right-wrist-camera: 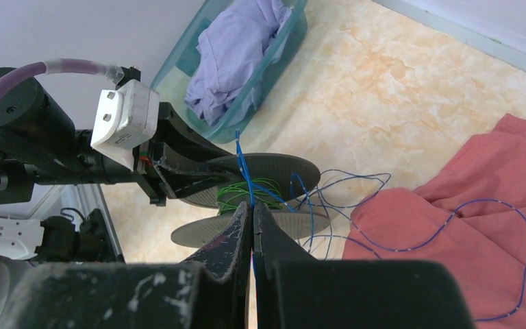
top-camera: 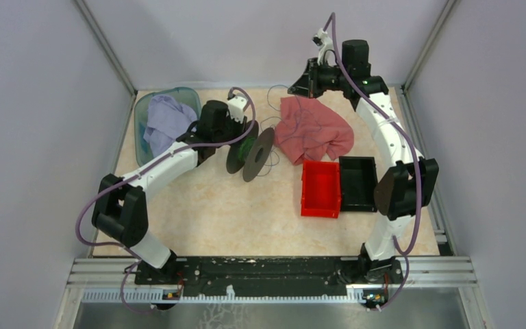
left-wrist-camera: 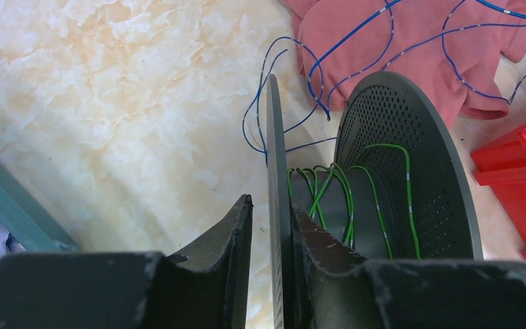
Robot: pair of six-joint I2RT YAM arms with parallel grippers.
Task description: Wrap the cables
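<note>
The dark spool (top-camera: 257, 156) lies on its side at the table's back centre, green cable (left-wrist-camera: 342, 184) wound loosely on its core. My left gripper straddles the rim of the spool's left flange (left-wrist-camera: 275, 144); its fingers stand apart, with a gap between the left finger and the disc. Farther right and back, my right gripper (top-camera: 292, 90) is shut on a thin blue cable (right-wrist-camera: 242, 164), whose end sticks up past the fingertips. More blue cable (right-wrist-camera: 411, 248) runs in loops beside the spool and across the pink cloth.
The pink cloth (top-camera: 329, 130) lies behind a red bin (top-camera: 320, 190) and a black bin (top-camera: 358, 184). At the back left stands a teal basket (top-camera: 139, 137) holding a lavender cloth (top-camera: 167, 120). The table's front left is bare.
</note>
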